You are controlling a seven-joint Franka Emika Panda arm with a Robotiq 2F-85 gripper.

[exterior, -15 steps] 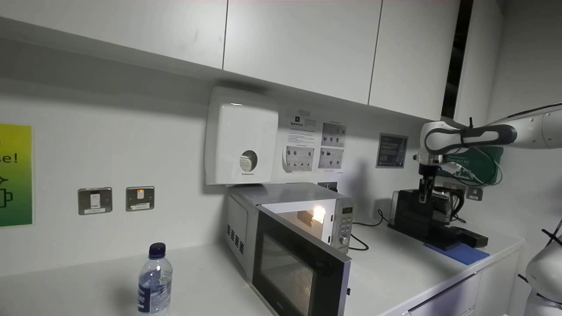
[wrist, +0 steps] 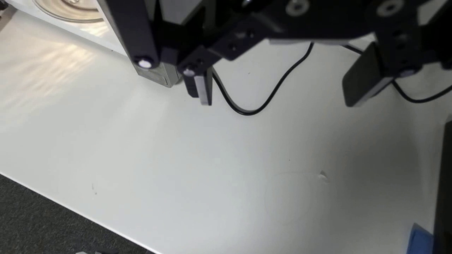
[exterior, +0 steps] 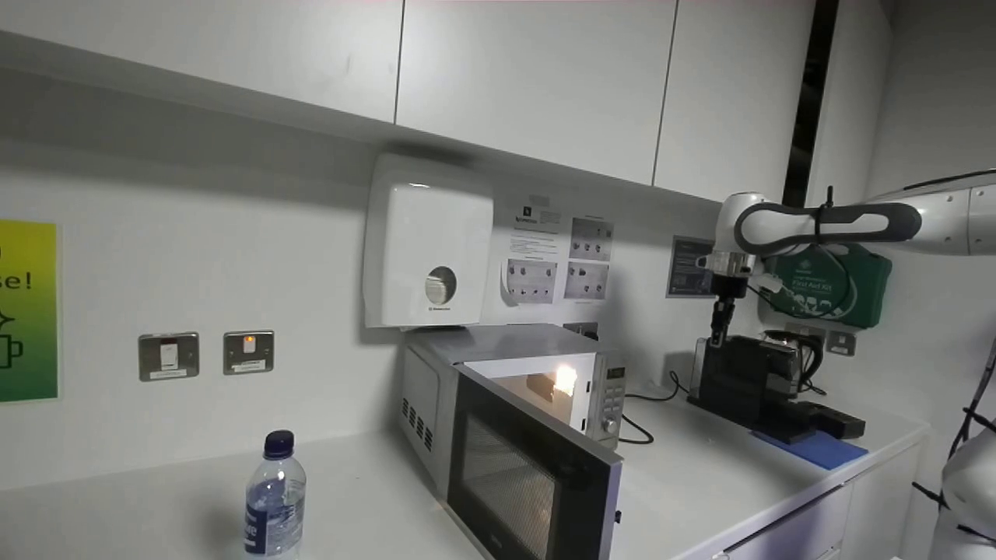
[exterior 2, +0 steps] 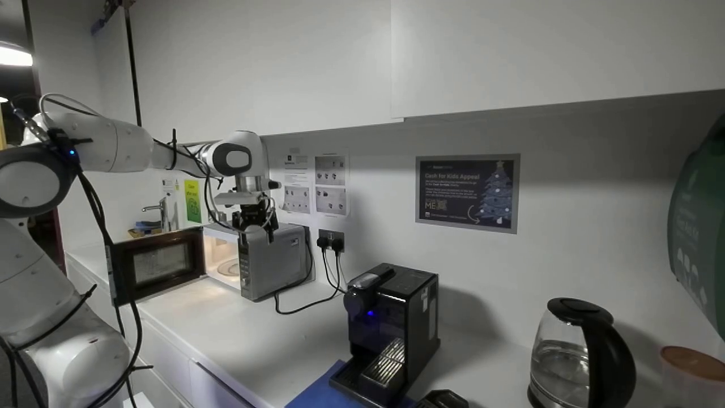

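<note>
My gripper is open, its two fingers wide apart with nothing between them in the wrist view. It hangs fingers-down above the bare counter, between the microwave and the coffee machine. The silver microwave [exterior 2: 278,262] stands on the counter with its door [exterior: 527,467] swung wide open and its inside lit. A glass turntable [exterior 2: 229,268] shows inside it, with nothing seen on it. A black coffee machine [exterior 2: 419,319] stands further along the counter, with a blue mat [exterior 2: 314,386] under its front.
A water bottle [exterior: 276,499] stands beyond the microwave. A glass kettle [exterior 2: 561,347] sits past the coffee machine. Black power cables [wrist: 250,112] lie at the back of the counter. Wall cupboards [exterior: 532,84] overhang it. The counter's front middle [wrist: 190,177] is clear.
In exterior view 1 the arm and gripper have moved left, towards the microwave, and slightly up. The microwave, its open door and the bottle have stayed put.
</note>
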